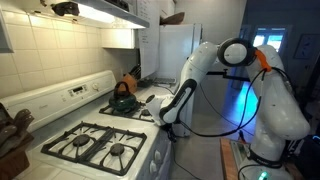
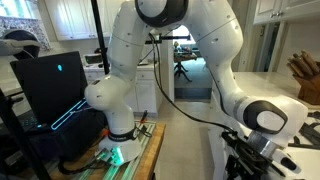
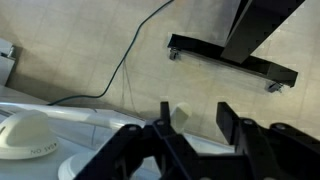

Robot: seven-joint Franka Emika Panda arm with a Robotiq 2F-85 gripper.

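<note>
In the wrist view my gripper stands part open, its dark fingers apart at the bottom of the picture. The white front edge of the stove (image 3: 110, 117) runs beneath them. A small pale object (image 3: 180, 118) shows beside the left fingertip; I cannot tell what it is, and nothing is clearly clasped. Two white knobs, one round (image 3: 28, 132) and one partly cut off (image 3: 75, 165), are at lower left. In exterior view 1 the gripper (image 1: 158, 158) is low at the stove's front, its tips hard to make out.
A dark green kettle (image 1: 123, 98) sits on a rear burner of the white stove (image 1: 62, 160). Beyond is a white fridge (image 1: 178, 52). Light floor (image 3: 130, 70) lies below the gripper, with a dark cable (image 3: 122, 62) and the dark foot of a stand (image 3: 235, 62).
</note>
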